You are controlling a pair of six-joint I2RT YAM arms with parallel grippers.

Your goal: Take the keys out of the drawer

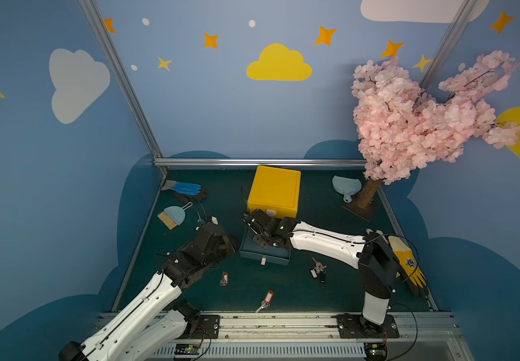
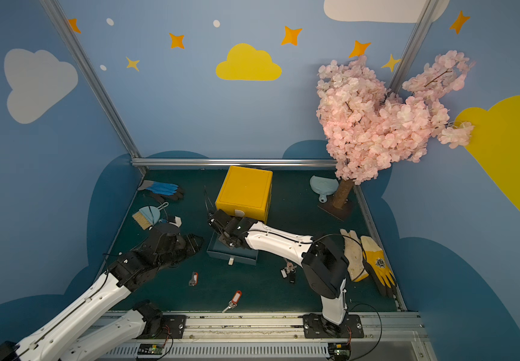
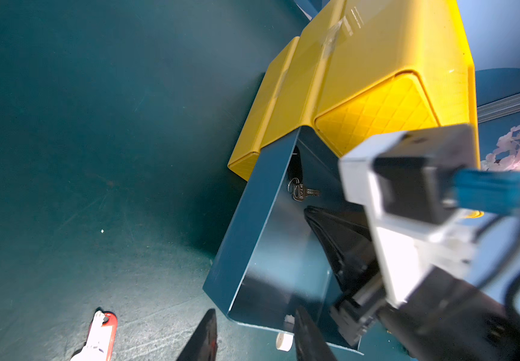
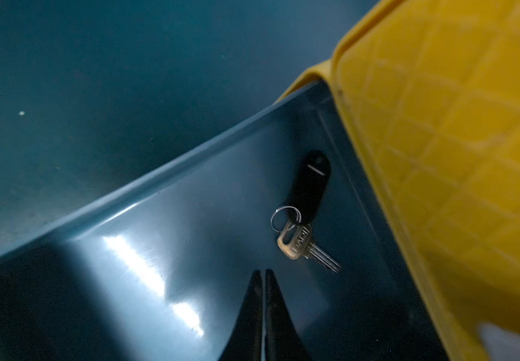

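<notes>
A key bunch (image 4: 299, 237) with a black tag lies on the floor of the open drawer (image 4: 151, 201), in the corner close to the yellow box. Over the drawer, my right gripper is shut with nothing visible between its fingers, pointing toward the keys but apart from them. In the left wrist view its dark fingers (image 3: 326, 231) reach down into the drawer near the keys. My left gripper stands open and empty in front of the drawer's left side, a white pull tab (image 3: 284, 340) beyond its fingers.
The yellow box (image 1: 275, 189) stands behind the drawer. Loose keys lie on the mat: a red-tagged key (image 1: 266, 299), a small orange-tagged key (image 1: 224, 278) and a bunch (image 1: 319, 270) to the right. Gloves (image 1: 407, 261), a brush (image 1: 174, 215) and a blossom tree (image 1: 365, 198) stay at the sides.
</notes>
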